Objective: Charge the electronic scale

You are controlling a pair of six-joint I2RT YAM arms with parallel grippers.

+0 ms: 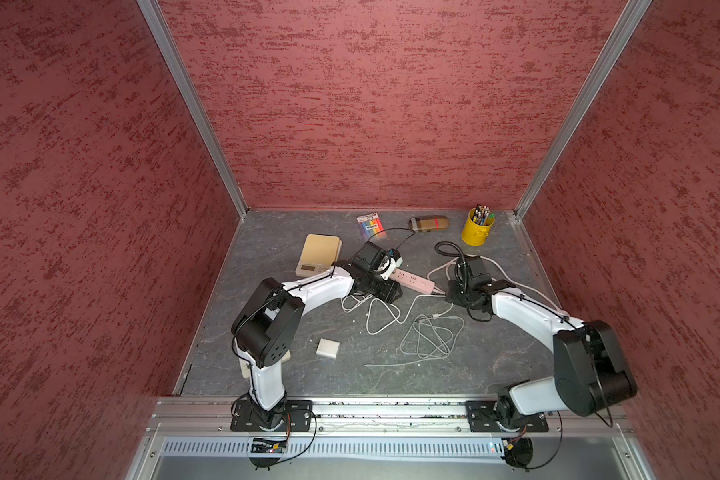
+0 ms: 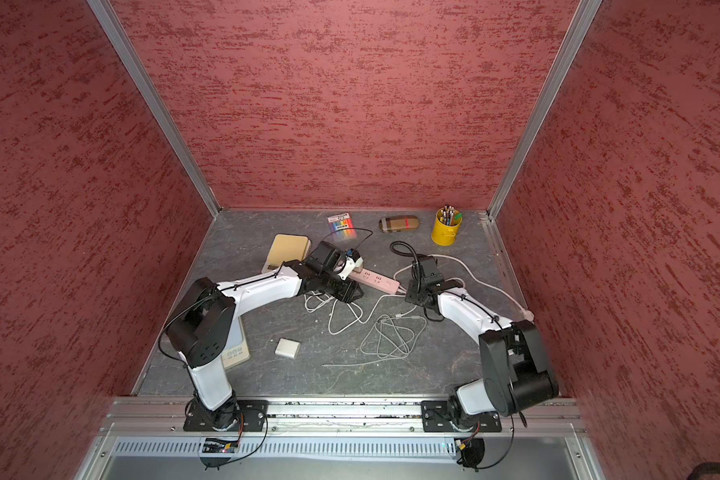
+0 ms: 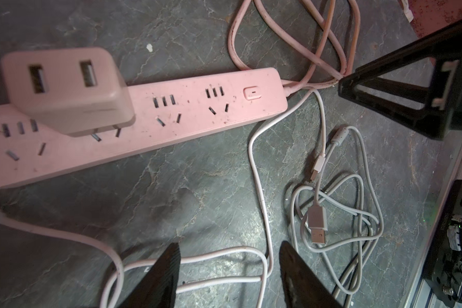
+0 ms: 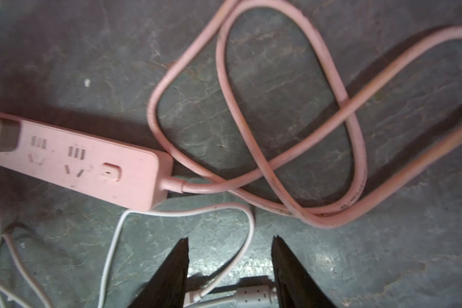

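The electronic scale appears to be the flat beige-topped device [image 1: 321,249] at the back left. A pink power strip [image 3: 200,105] lies mid-table, with a two-port charger block [image 3: 71,102] plugged into it. In the left wrist view, my left gripper is open over the near side of the strip; white cable [image 3: 220,252] runs across the table beneath. My right gripper stands open beside the strip's cord end, in the right wrist view. A white cable end [image 4: 192,297] and a grey cable connector [image 4: 254,296] show low between its fingers, not gripped.
Pink cord [image 4: 313,136] loops beyond the strip. A coiled grey cable [image 1: 432,340] with a USB plug [image 3: 317,225] lies in front. A small white box [image 1: 328,349], a white device with buttons [image 2: 236,352], and a yellow pen bucket [image 1: 476,232] stand apart. Clear table lies front-right.
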